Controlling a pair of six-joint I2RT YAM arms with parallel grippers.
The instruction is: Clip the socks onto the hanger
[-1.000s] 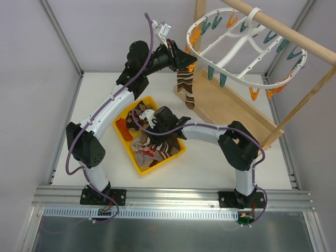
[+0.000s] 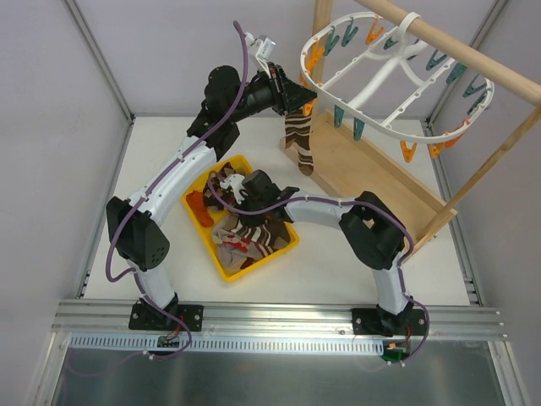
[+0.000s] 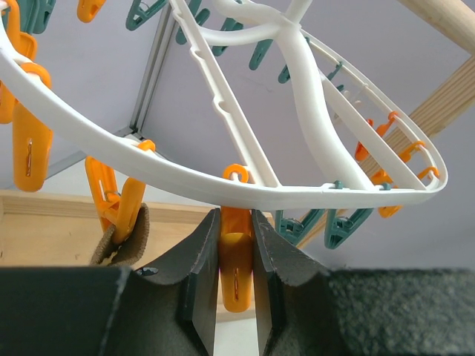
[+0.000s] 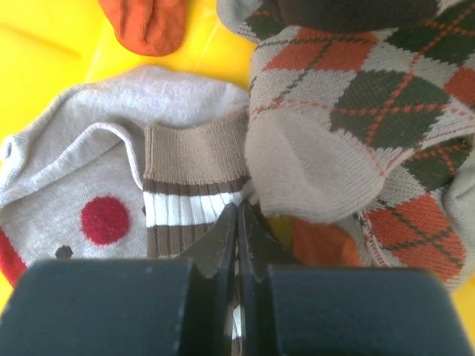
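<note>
The round white hanger [image 2: 378,125] hangs at the upper right, ringed with orange and teal clips. My left gripper is shut on an orange clip [image 3: 236,278] at the hanger's rim. A brown striped sock [image 2: 298,144] dangles from the rim; the left wrist view has a brown sock [image 3: 132,245] in the neighbouring orange clip. Down in the yellow bin [image 2: 218,264], my right gripper is shut, its tips against the edge of a brown-and-white striped sock [image 4: 197,159]. Whether a thin fold of cloth lies between those tips is unclear.
Around the striped sock lie a grey sock with red dots [image 4: 70,215], an argyle sock [image 4: 371,111] and an orange-red sock [image 4: 148,26]. A wooden pole [image 2: 473,59] carries the hanger. Beneath it lies a wooden base [image 2: 380,182]. White table is bare at the bin's right.
My right arm has shifted slightly left and toward the back, its gripper lower among the socks in the bin. The left arm holds still at the hanger.
</note>
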